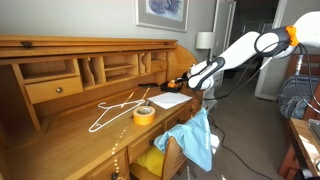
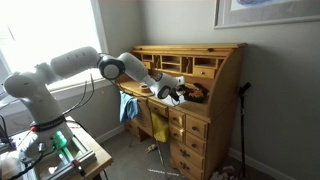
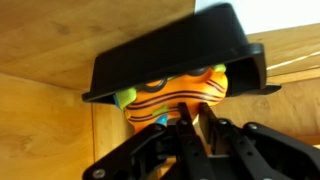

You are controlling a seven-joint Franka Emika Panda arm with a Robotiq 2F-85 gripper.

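Observation:
An orange toy with dark stripes and green patches (image 3: 172,98), soft-looking, lies at the black tray (image 3: 170,55) in the wrist view, partly under its near wall. My gripper reaches it from below in that view, its dark fingers close together in front of the orange material. The fingertips partly hide the toy. From outside, the gripper (image 1: 187,79) is down at the far end of the wooden desk, beside the black tray (image 1: 174,86); the toy is too small to make out clearly there.
White paper (image 1: 170,100) lies on the desk close to the tray. Nearer are an orange tape roll (image 1: 144,115) and a white hanger (image 1: 117,113). A blue cloth (image 1: 194,140) hangs at the front of the desk. The desk's raised side wall and cubbies (image 2: 200,66) bound the space.

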